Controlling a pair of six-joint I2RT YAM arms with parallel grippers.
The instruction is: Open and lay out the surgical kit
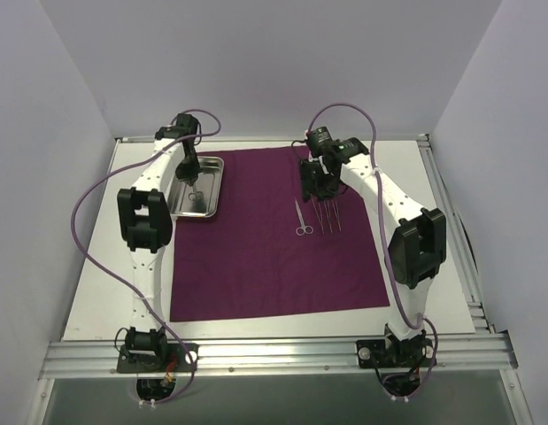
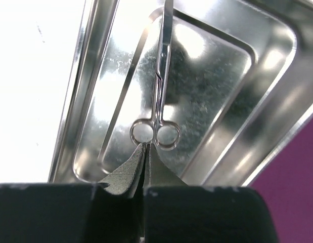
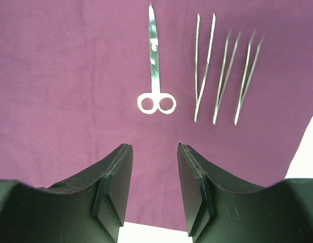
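Observation:
In the left wrist view, scissors (image 2: 160, 86) lie in the metal tray (image 2: 196, 66), their ring handles toward me. My left gripper is shut with nothing between its fingers; its tips appear just below the rings, and the scissors are outside them. The top view shows this gripper (image 1: 189, 180) over the tray at the upper left of the cloth. My right gripper stands open and empty above the purple cloth (image 3: 85, 126). Ahead of it lie another pair of scissors (image 3: 154, 66) and three tweezers, the nearest of these tweezers (image 3: 197, 91) just right of the scissors.
White table (image 1: 105, 283) shows around the cloth. Bare cloth fills the middle and front of the layout. The tray's raised rim (image 2: 293, 136) borders the cloth on its right side. Purple cables (image 1: 79, 226) loop beside both arms.

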